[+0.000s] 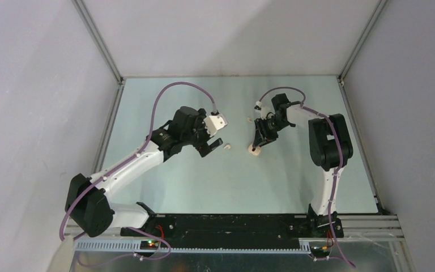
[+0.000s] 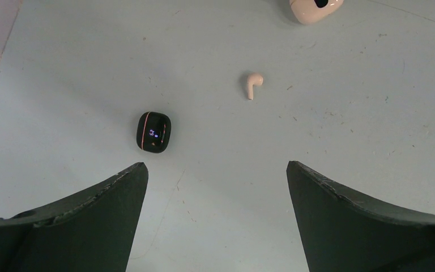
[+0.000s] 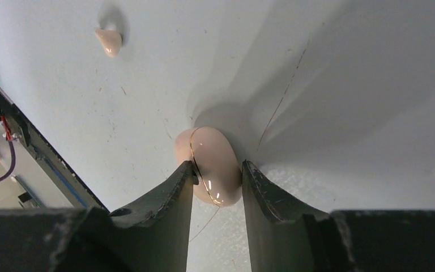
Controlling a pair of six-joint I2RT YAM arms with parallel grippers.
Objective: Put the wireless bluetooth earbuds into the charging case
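A peach charging case [image 3: 221,167] lies on the table between the fingertips of my right gripper, with one finger [image 3: 174,198] against its near face. A gap remains between the fingers; whether they grip it is unclear. The left wrist view catches just part of the case [image 2: 311,12] at its top edge. One peach earbud [image 2: 254,85] lies in front of my left gripper, which stands open and empty. From above, this earbud [image 1: 227,146] is left of the case, and a second small earbud [image 1: 249,119] lies farther back.
A small black box [image 2: 153,132] with a lit display lies left of the earbud in the left wrist view; the left arm hides it from above. Bare tabletop [image 1: 221,187] spreads across the front. White walls [image 1: 425,141] border the sides and back.
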